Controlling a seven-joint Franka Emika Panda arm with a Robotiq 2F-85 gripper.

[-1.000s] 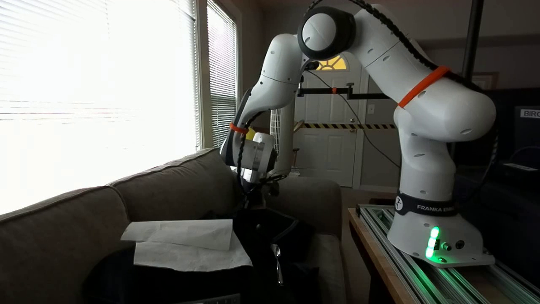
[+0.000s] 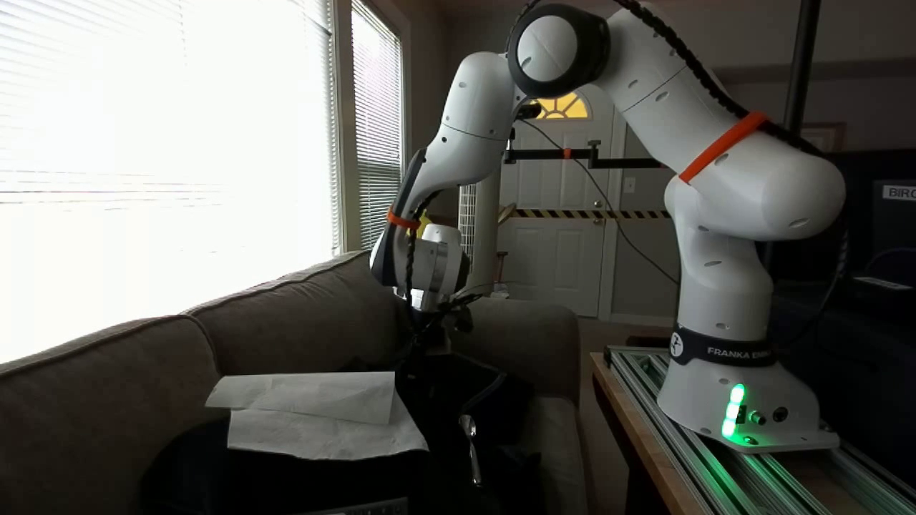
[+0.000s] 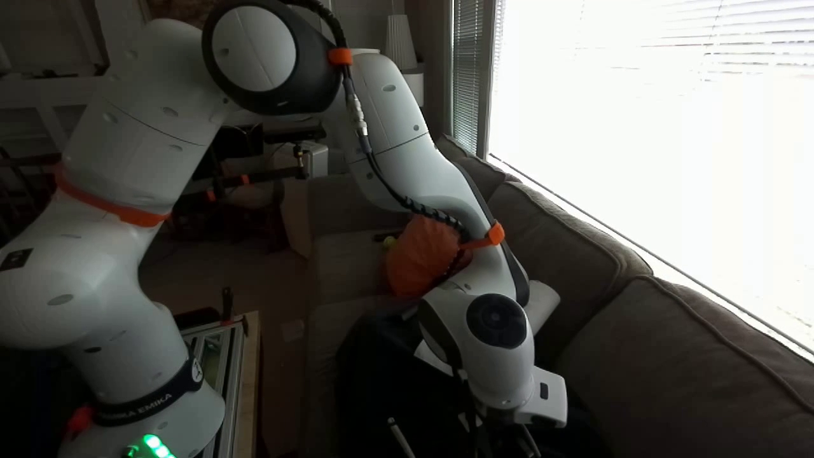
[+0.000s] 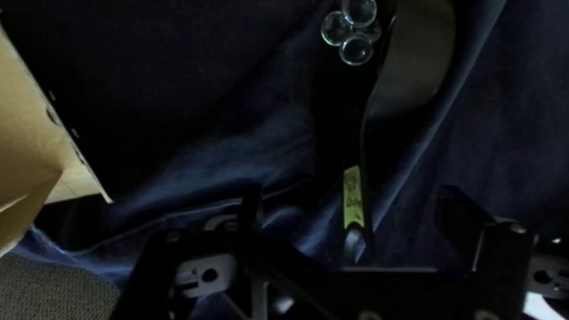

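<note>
My gripper stands open over dark blue cloth [image 4: 229,154], its black fingers wide apart in the wrist view. Between them, seen from above, runs the handle of a dark spoon-like utensil [image 4: 413,58] with a yellow-green label [image 4: 353,194]. I cannot tell how far below the fingers the handle lies. Several clear, round glass-like pieces [image 4: 356,50] sit beside the utensil's broad head. In the first exterior view the hand [image 2: 434,266] is low over the sofa, its fingers hard to make out against black cloth.
A tan paper or card piece [image 4: 32,144] borders the cloth at left. On the sofa lie white sheets [image 2: 318,416] and a shiny spoon [image 2: 471,446]. The sofa back [image 2: 283,300] rises close to the hand. An orange bag [image 3: 423,256] rests farther along the seat.
The arm has shifted slightly: its elbow sits a little higher, and the hand is a touch farther left in the first exterior view. The sheets and spoon have not moved.
</note>
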